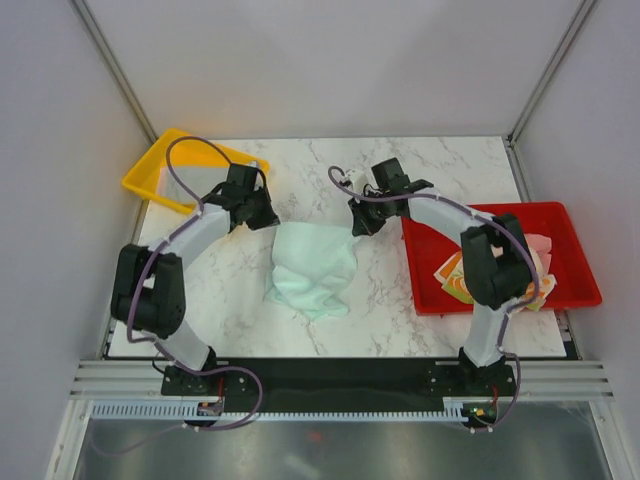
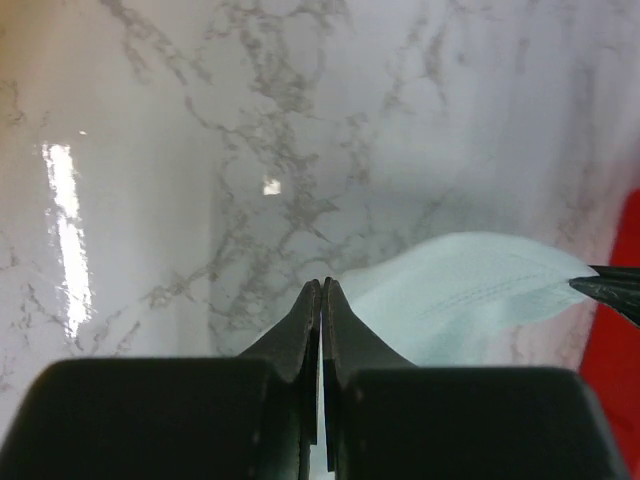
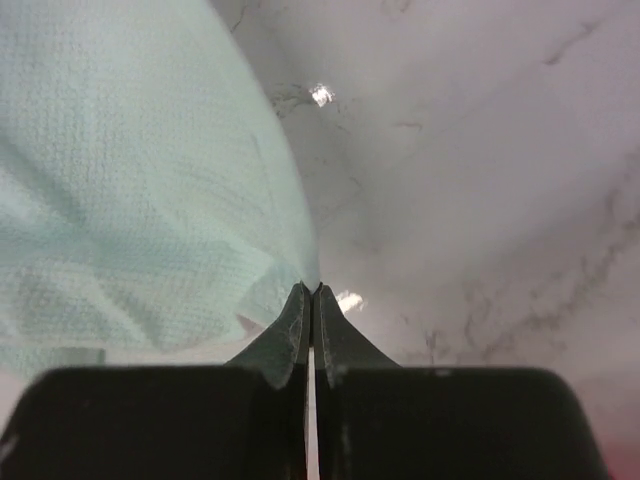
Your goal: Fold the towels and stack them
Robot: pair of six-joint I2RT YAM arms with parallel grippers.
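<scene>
A pale mint towel [image 1: 310, 265] lies crumpled mid-table, its far edge drawn straight between my two grippers. My left gripper [image 1: 270, 222] is at its upper left corner; in the left wrist view its fingers [image 2: 335, 340] are shut, with towel to the right of their tips. My right gripper [image 1: 359, 229] is shut on the upper right corner, and the towel's edge runs into its fingertips in the right wrist view [image 3: 310, 294].
A yellow bin [image 1: 150, 170] with a grey folded cloth stands at back left. A red bin [image 1: 570, 280] holding patterned and pink towels is on the right. The table's back middle is clear.
</scene>
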